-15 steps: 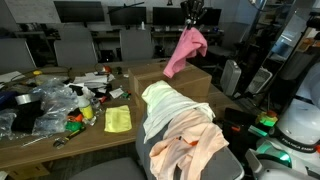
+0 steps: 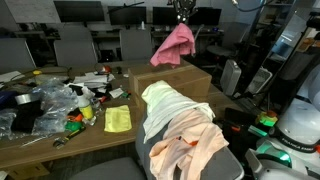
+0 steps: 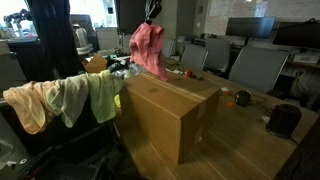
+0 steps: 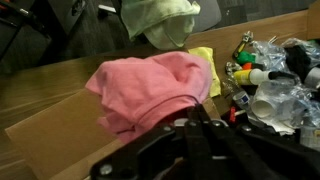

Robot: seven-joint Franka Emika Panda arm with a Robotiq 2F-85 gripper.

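A pink cloth [image 2: 175, 46] dangles in the air with my gripper [image 2: 183, 17] shut on its upper end. In exterior view 2 the cloth [image 3: 147, 50] hangs over the far left part of a cardboard box [image 3: 165, 106], close to its top; whether it touches cannot be told. From the wrist view, the bunched pink cloth [image 4: 150, 90] covers much of the box [image 4: 60, 130] and the fingers hide part of the cloth.
A pale cloth [image 2: 168, 103] and a peach cloth [image 2: 187, 148] drape over chair backs in front of the table. A yellow cloth [image 2: 118, 119] lies flat on the table. Clear bags [image 2: 62, 108], bottles and tools crowd the table's left. Office chairs [image 2: 76, 47] stand behind.
Over the last second my gripper and the pink cloth have shifted left in exterior view 1. The cloth stays in the grip, and the other things have not moved.
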